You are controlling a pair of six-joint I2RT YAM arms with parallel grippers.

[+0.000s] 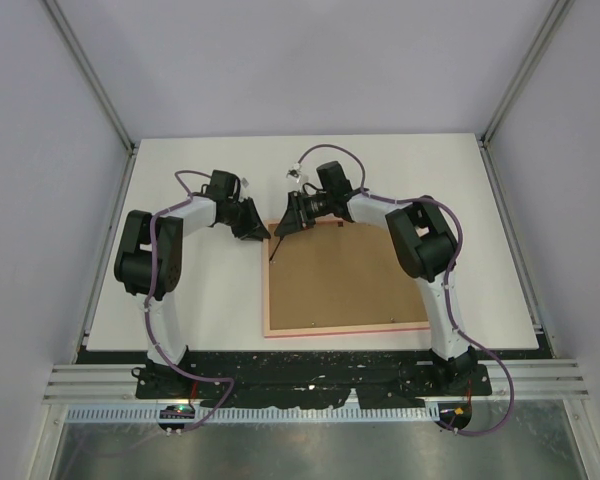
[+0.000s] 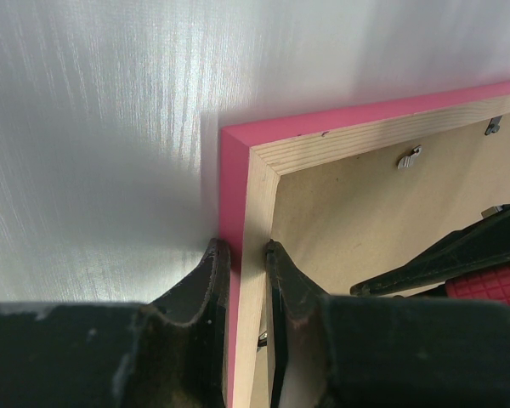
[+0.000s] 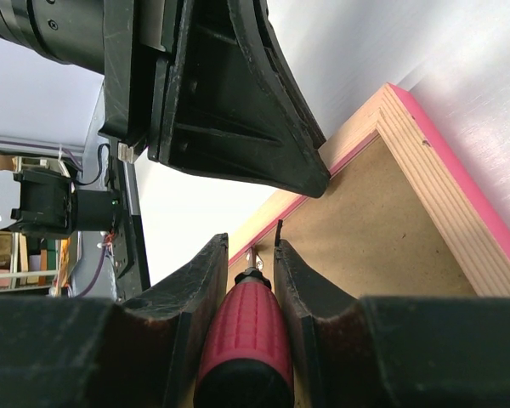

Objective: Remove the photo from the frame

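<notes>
The photo frame lies back side up, with pale wood edges, pink sides and a brown backing board. My left gripper is shut on the frame's left side rail, one finger outside and one inside. My right gripper is shut on a red-handled tool, whose thin tip points down at the inner edge of that same rail. Close to the tip sits a small metal tab; whether they touch I cannot tell. More metal tabs show along the rails. The photo itself is hidden.
White tabletop lies bare to the left of the frame. Both grippers are close together at the frame's upper left corner, and the right arm reaches across its upper edge.
</notes>
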